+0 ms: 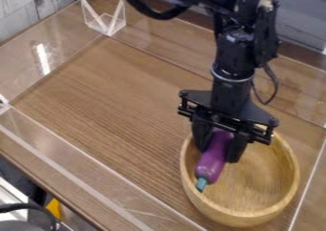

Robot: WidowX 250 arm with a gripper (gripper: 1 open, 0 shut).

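A purple object (213, 161) with a teal tip lies tilted in a tan bowl (283, 182) at the lower right. My black gripper (224, 134) is over the bowl's back part, shut on the purple object's upper end; the fingertips are partly hard to make out.
A wooden table (102, 106) fills the view, clear at the left and middle. A clear plastic holder (105, 17) stands at the back left. A dark cable and yellow piece show at the lower left edge.
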